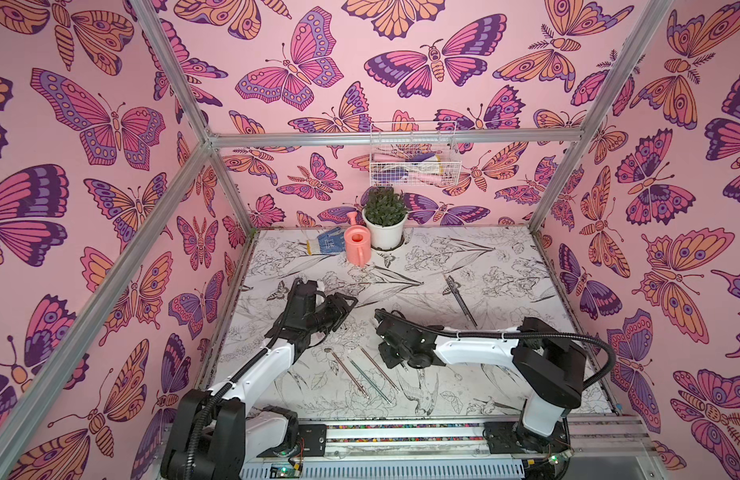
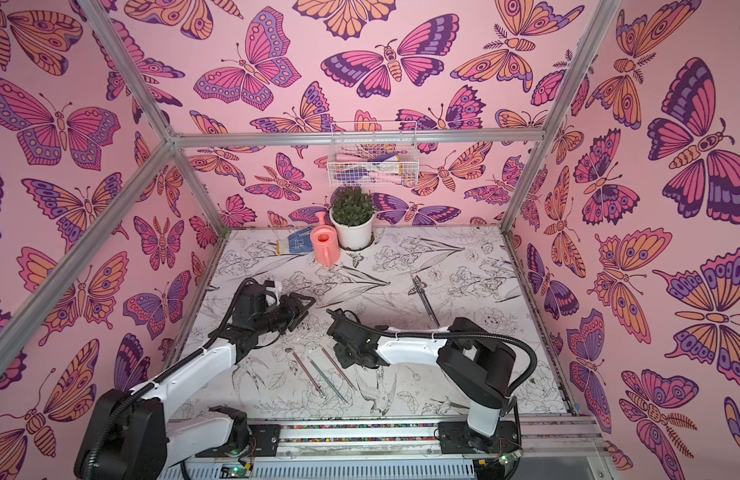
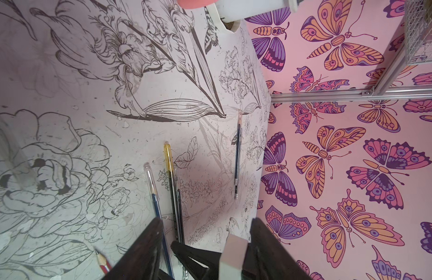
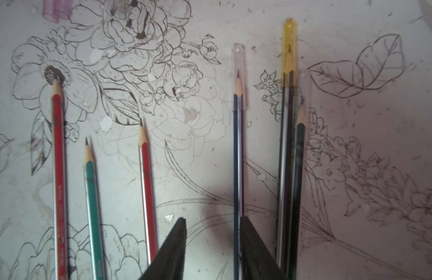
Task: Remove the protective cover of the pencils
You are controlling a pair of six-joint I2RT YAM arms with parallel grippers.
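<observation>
My right gripper is open, nothing between its fingers, low over the pencils. In the right wrist view a navy pencil (image 4: 238,177) wears a clear cap (image 4: 239,50); a dark pencil (image 4: 284,177) wears a yellow cap (image 4: 289,32), with another black pencil (image 4: 296,200) under a clear cap beside it. Two red pencils (image 4: 58,177) and a green pencil (image 4: 92,205) are bare-tipped. My left gripper (image 1: 342,308) is raised left of them, fingers apart and empty.
A watering can (image 1: 358,252), a potted plant (image 1: 385,232) and a blue glove (image 1: 328,240) stand at the back. More pencils (image 1: 457,300) lie at the back right. A wire basket (image 1: 413,172) hangs on the back wall.
</observation>
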